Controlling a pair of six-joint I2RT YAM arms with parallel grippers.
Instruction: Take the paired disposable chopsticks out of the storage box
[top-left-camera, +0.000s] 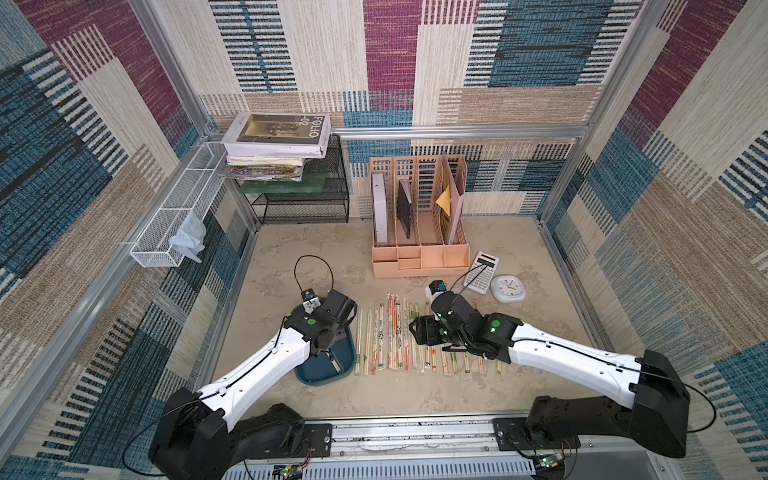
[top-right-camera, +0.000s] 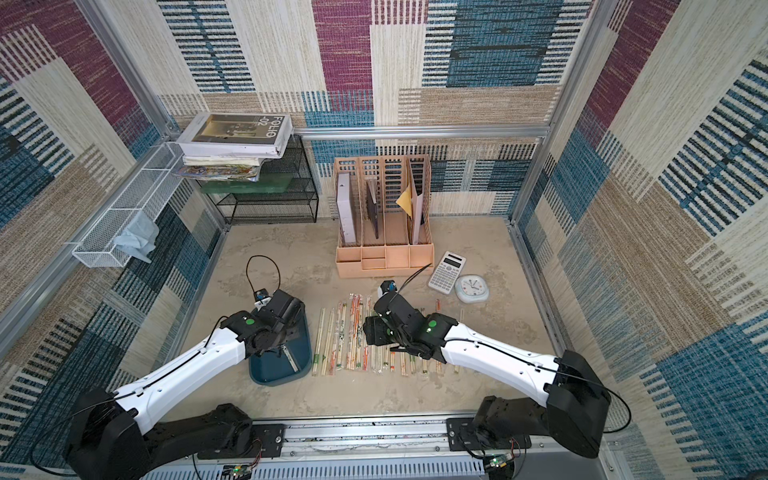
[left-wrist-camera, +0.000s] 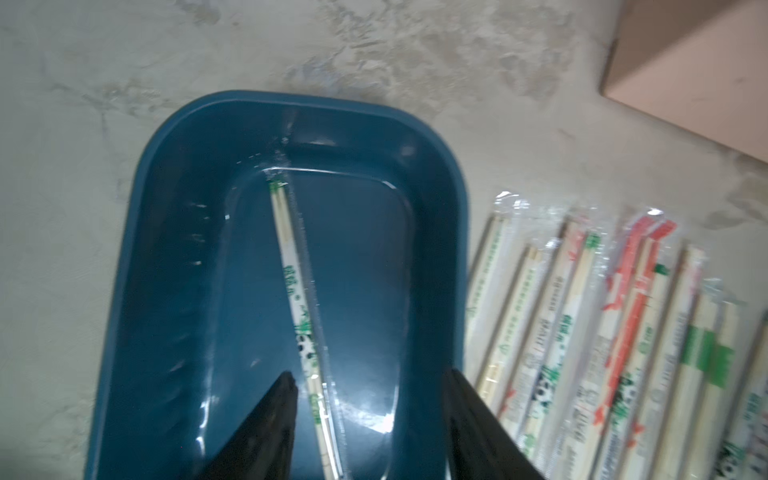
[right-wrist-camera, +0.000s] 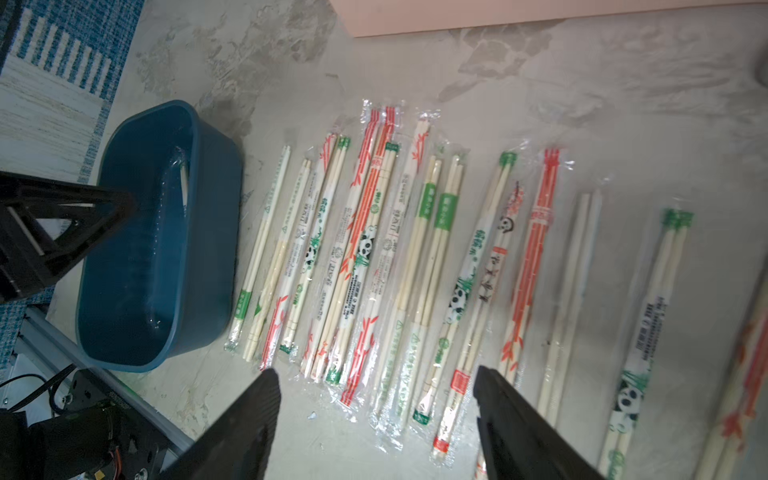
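A dark teal storage box (left-wrist-camera: 368, 256) holds one wrapped pair of chopsticks (left-wrist-camera: 296, 288) lying lengthwise on its floor. My left gripper is over the box, open, nothing between its fingers. Several wrapped chopstick pairs (right-wrist-camera: 360, 240) lie side by side on the table right of the box. My right gripper hangs above this row with its fingers apart and nothing seen between them. In both top views the left arm partly hides the box.
A pink file organizer (top-left-camera: 420, 260) stands behind, with a calculator (top-left-camera: 480, 272) and a white clock (top-left-camera: 507, 288) to its right. A wire shelf with books is at back left. Bare table surrounds the row.
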